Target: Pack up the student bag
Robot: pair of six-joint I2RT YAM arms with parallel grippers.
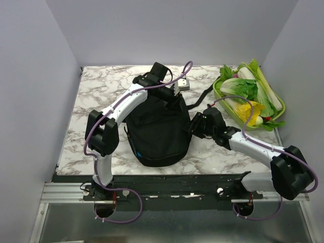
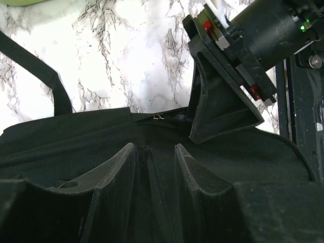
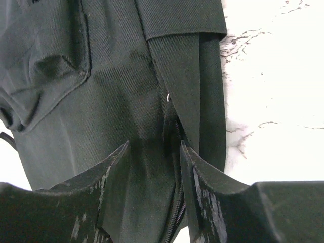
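Observation:
A black student bag point(image 1: 159, 139) lies flat on the marble table, its bottom toward the near edge. Over its upper right part is my left gripper, fingers parted, with a raised fold of black fabric between and just beyond the tips; no firm hold shows. At the bag's right side my right gripper has its fingers apart too, above the side seam. A dark zipper point(image 3: 176, 217) runs down by its right finger. In the left wrist view a small metal zipper pull point(image 2: 158, 117) shows near the right gripper's fingers point(image 2: 223, 93).
A green basket point(image 1: 219, 96) of vegetables stands at the back right. A small grey-white camera point(image 1: 184, 84) sits on my left arm's wrist, and a black strap point(image 1: 202, 96) trails right from the bag. The table is bare at the left and front right.

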